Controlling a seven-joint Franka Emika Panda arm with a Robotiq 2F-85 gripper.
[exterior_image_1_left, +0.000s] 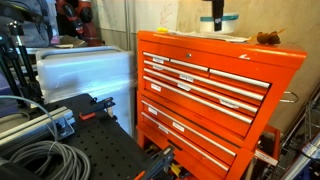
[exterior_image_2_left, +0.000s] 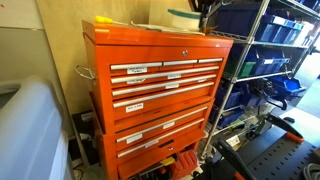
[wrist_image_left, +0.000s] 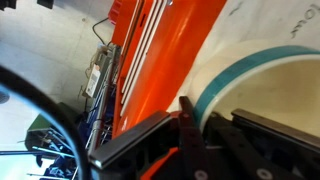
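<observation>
A white round container with a teal rim fills the right of the wrist view. My gripper is shut on its rim, one finger on each side of the wall. In exterior view 1 the container is over the top of the red tool chest, with the dark gripper in front of it. Exterior view 2 has the container above the chest's back part, below the frame's top. Whether its base touches the top cannot be told.
A flat white sheet lies on the chest top, with a brown lumpy object near the right end. Shelves with blue bins stand beside the chest. A black perforated table carries coiled cables.
</observation>
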